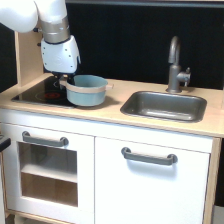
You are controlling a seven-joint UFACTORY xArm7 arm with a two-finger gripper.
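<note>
A blue-grey pot (89, 97) sits upright at the right side of the black stovetop (42, 92), near its edge with the wooden counter. Over the pot's left rim, my gripper (66, 80) points down from a white arm. Its dark fingers are at the pot's left side, where one handle would be. They are too small and dark to show whether they grip anything. On the right, a light handle (109, 88) sticks out from the pot.
A steel sink (165, 93) is set into the counter (126, 89) on the right, with a tall faucet (176, 65) behind it. Wooden counter lies bare between pot and sink. Below are a glass-fronted oven door (47, 160) and a white cupboard door (148, 185), both closed.
</note>
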